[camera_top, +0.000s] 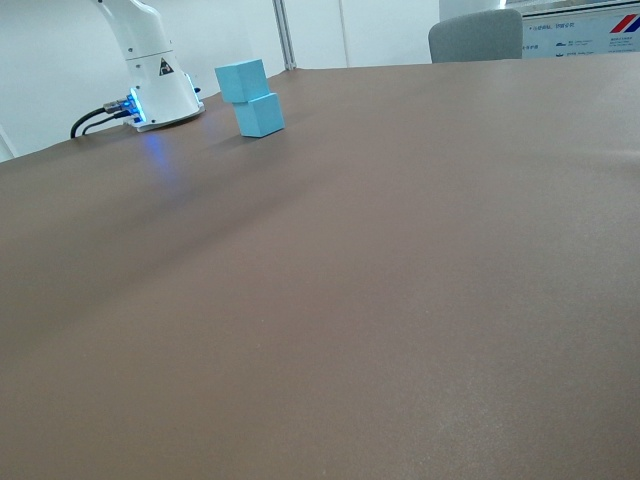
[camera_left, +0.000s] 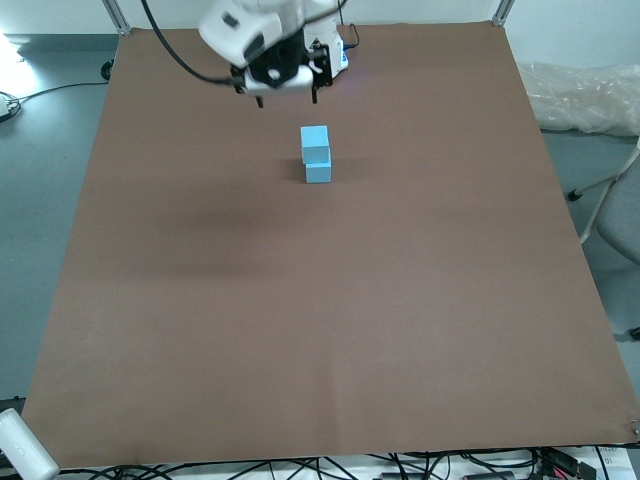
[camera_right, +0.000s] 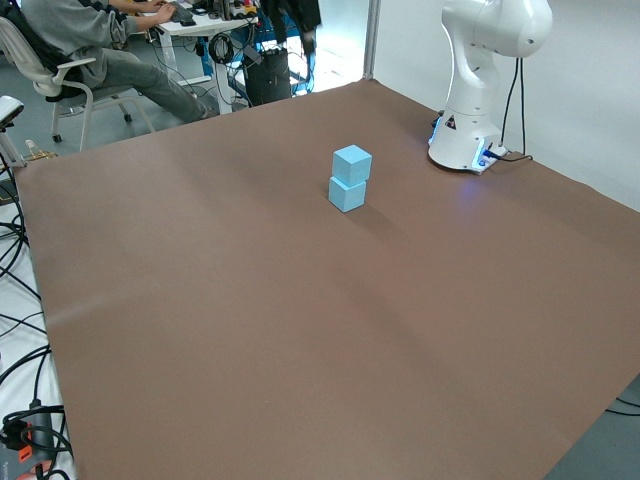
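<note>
Two light blue cubes stand stacked on the brown table (camera_left: 330, 300): the upper cube (camera_left: 314, 142) sits on the lower cube (camera_left: 318, 172), slightly offset in the top view. My gripper (camera_left: 287, 100) hangs at the far end of the table in the left view, above and behind the stack and apart from it; whether its fingers are open or shut is unclear. In the right view the robot's white base (camera_right: 465, 140) stands behind the stack, and the gripper is out of frame.
The tabletop around the stack is clear. Cables (camera_left: 420, 465) run along the near edge below the table. A grey chair (camera_left: 620, 210) stands beside the right edge, and a person sits at a desk beyond the table in the right view.
</note>
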